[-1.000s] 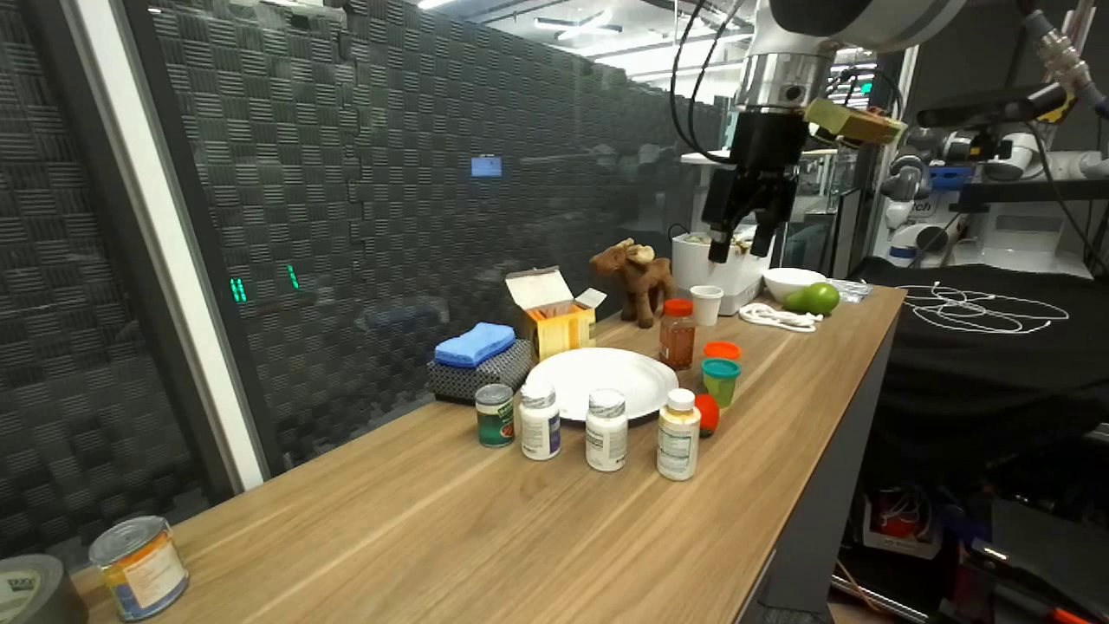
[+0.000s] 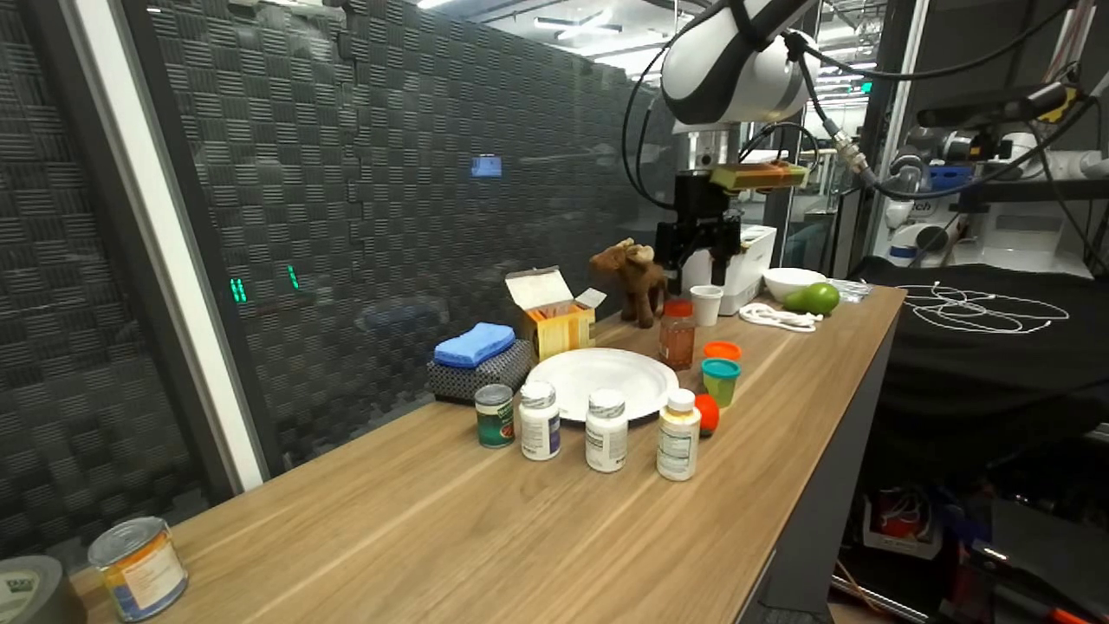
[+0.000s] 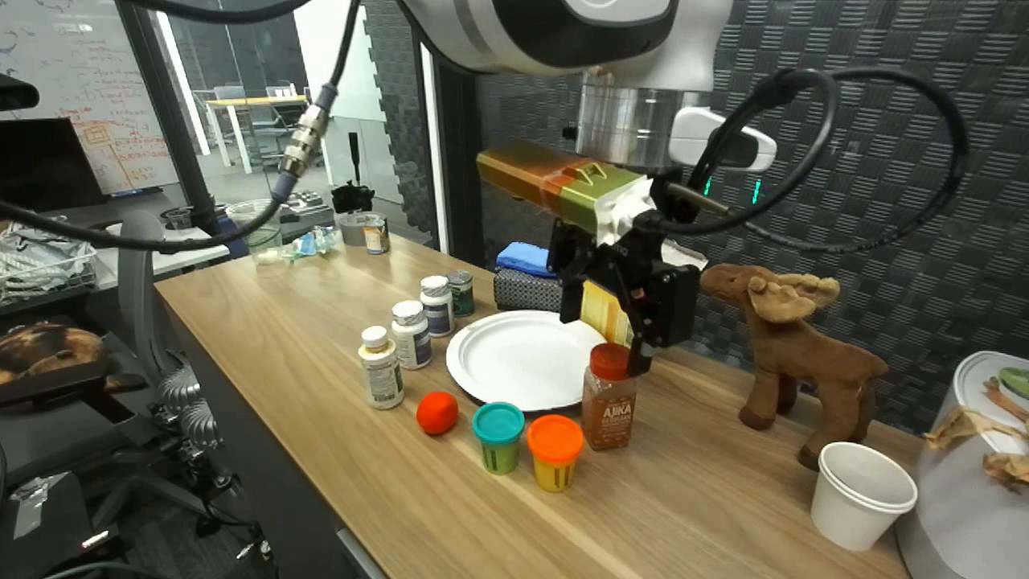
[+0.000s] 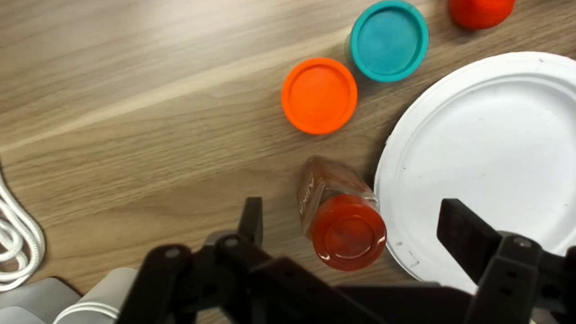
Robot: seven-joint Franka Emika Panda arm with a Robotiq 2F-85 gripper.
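Observation:
My gripper is open, its two fingers spread to either side of a red-lidded spice jar (image 4: pixel 349 232) in the wrist view. Nothing is held. In exterior view 2 the jar (image 3: pixel 609 405) stands upright on the table, and the gripper (image 3: pixel 605 338) hangs above and around the height of its lid; contact cannot be told. A white plate (image 4: pixel 486 162) lies right beside the jar, under one finger in the wrist view. Two small tubs stand close by, one with an orange lid (image 4: pixel 319 96) and one with a teal lid (image 4: pixel 389 41).
Several bottles and a can stand past the plate, including a white bottle (image 2: pixel 677 437). A red ball (image 3: pixel 436 412) sits near the tubs. Behind are a yellow box (image 2: pixel 561 328) and a plush moose (image 3: pixel 801 347). White cups (image 3: pixel 861 497) stand to one side. The near table (image 2: pixel 416 541) is bare except for a can and a roll of tape at the left.
In exterior view 1 the arm has moved left and lower, from over the white appliance to over the jar. The objects on the table stand where they were.

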